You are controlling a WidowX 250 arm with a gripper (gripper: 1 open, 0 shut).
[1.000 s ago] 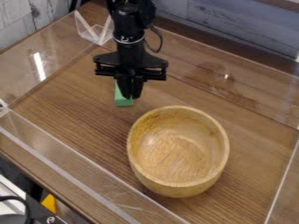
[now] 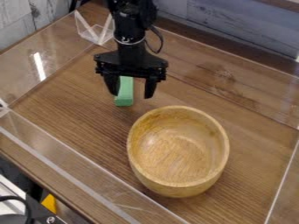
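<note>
My black gripper (image 2: 131, 80) hangs from the top of the camera view over a green block (image 2: 124, 93) lying on the wooden table, its two fingers spread open on either side, left and right of the block. Whether the fingertips touch the table is hard to tell. In front and to the right is a large tan wooden bowl (image 2: 177, 150), empty.
The wooden table (image 2: 233, 87) is clear to the far right and at the left. A clear plastic piece stands at the back left edge. A cable and a small yellow object lie beyond the lower left edge.
Over the last second my gripper's fingers have spread wider above the green block. The block and bowl look unmoved.
</note>
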